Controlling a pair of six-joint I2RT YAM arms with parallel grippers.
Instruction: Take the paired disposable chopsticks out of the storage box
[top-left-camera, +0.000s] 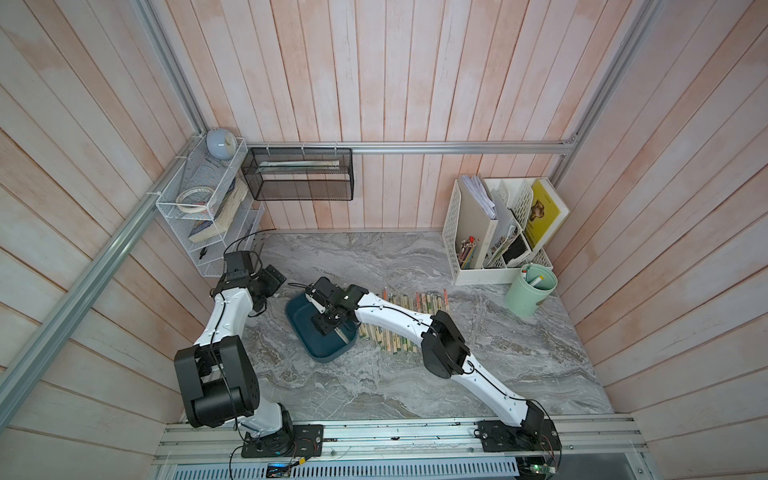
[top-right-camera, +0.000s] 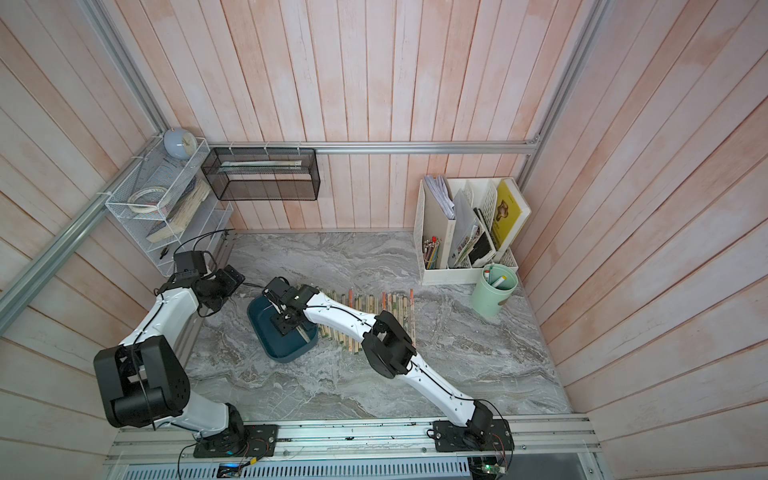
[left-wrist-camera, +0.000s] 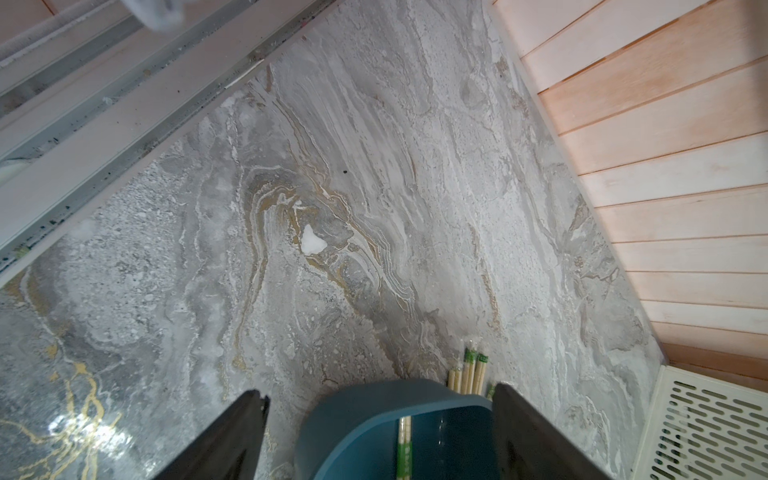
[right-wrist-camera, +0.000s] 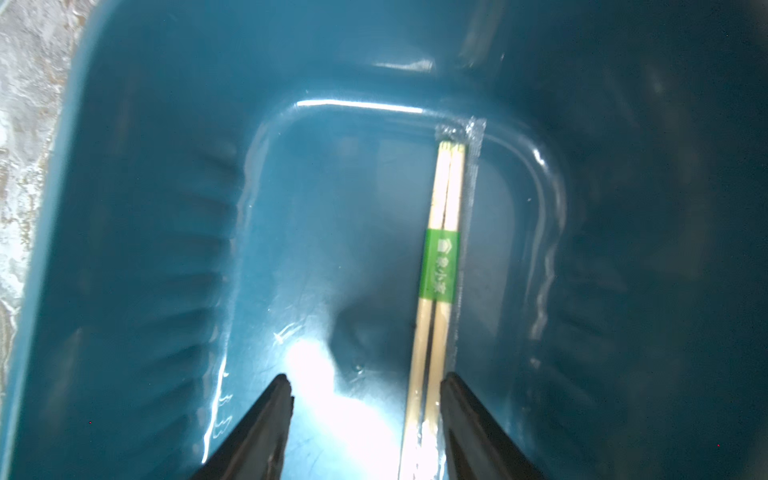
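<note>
A wrapped pair of chopsticks (right-wrist-camera: 439, 264) with a green band lies along the floor of the dark blue storage box (top-left-camera: 314, 352). My right gripper is over the inside of the box, its fingers apart. In the right wrist view the pair's near end runs beside the right finger (right-wrist-camera: 472, 432), inside the gap between the fingers. My left gripper (top-left-camera: 273, 280) hangs at the left, behind the box and apart from it, with its fingers spread and nothing between them in the left wrist view.
Several wrapped chopstick pairs (top-left-camera: 396, 340) lie in a row right of the box, partly under my right arm. A white file holder (top-left-camera: 488, 276) and a green cup (top-left-camera: 526, 300) stand at the right. The front of the table is bare.
</note>
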